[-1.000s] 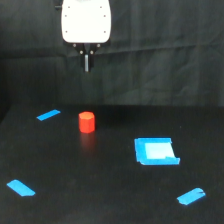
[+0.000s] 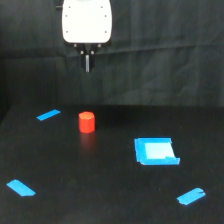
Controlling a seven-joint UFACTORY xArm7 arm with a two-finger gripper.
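A small red block [image 2: 87, 122] stands on the black table, left of the middle. To its right lies a white square patch [image 2: 159, 150] bordered by blue tape. High above the table, near the top of the view, hangs my gripper [image 2: 87, 68], roughly in line with the red block and well clear of it. Its slim fingers are too small and dark to show whether they are apart, and no object is seen at them.
Blue tape strips mark the table at the back left [image 2: 48, 115], front left [image 2: 20, 188] and front right [image 2: 191, 196]. A dark curtain [image 2: 160, 60] hangs behind. The rest of the tabletop is bare.
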